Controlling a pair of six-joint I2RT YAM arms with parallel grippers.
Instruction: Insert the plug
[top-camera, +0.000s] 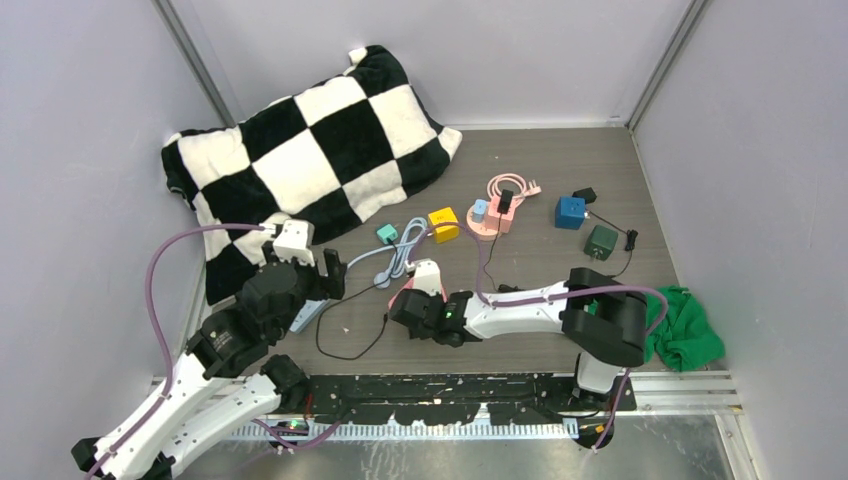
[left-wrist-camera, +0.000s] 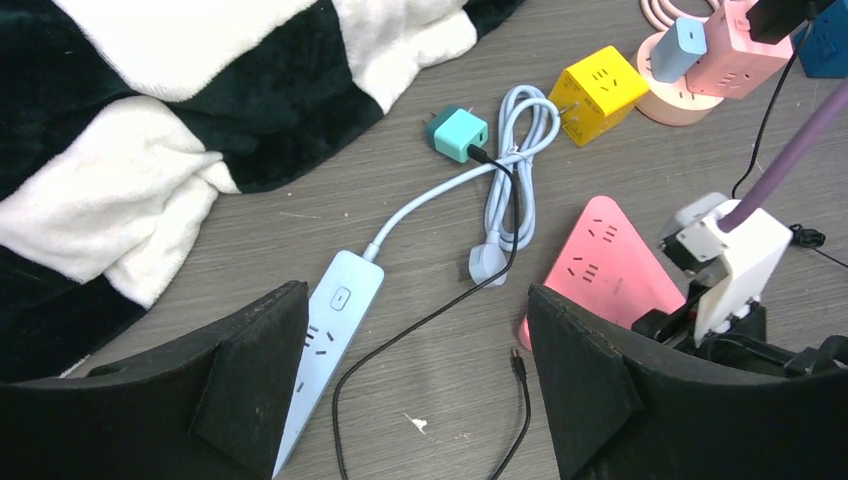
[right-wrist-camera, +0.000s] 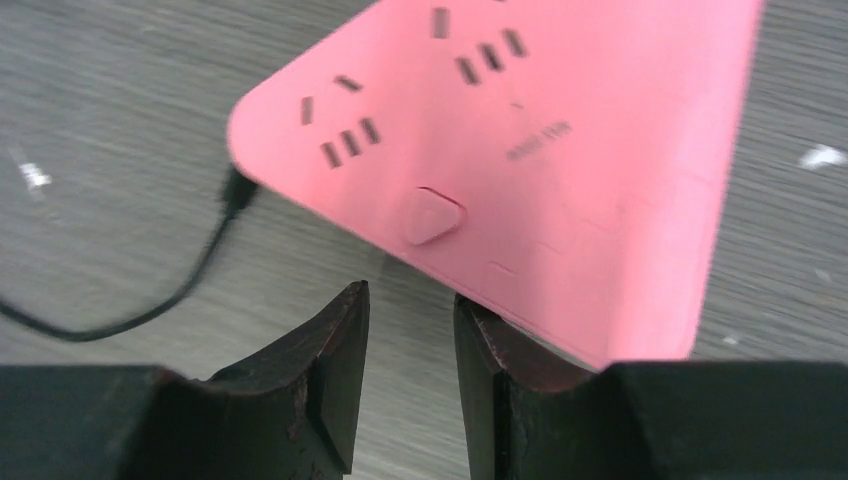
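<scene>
A pink triangular power strip (left-wrist-camera: 602, 262) lies on the table beneath my right gripper (top-camera: 420, 325). In the right wrist view it is blurred, close beyond the fingers of my right gripper, which look nearly closed; whether anything is between them is unclear. My left gripper is open above a light blue power strip (left-wrist-camera: 331, 331) with a coiled cable (left-wrist-camera: 500, 210). A teal adapter (left-wrist-camera: 455, 135) has a black cable in it; a loose connector (left-wrist-camera: 519, 366) lies near the pink strip.
A yellow cube (top-camera: 444, 224), pink plug stack (top-camera: 500, 214), blue cube (top-camera: 570, 212) and green cube (top-camera: 600, 242) stand behind and right. A checkered cushion (top-camera: 330, 160) fills the back left; green cloth (top-camera: 685, 335) lies at the right.
</scene>
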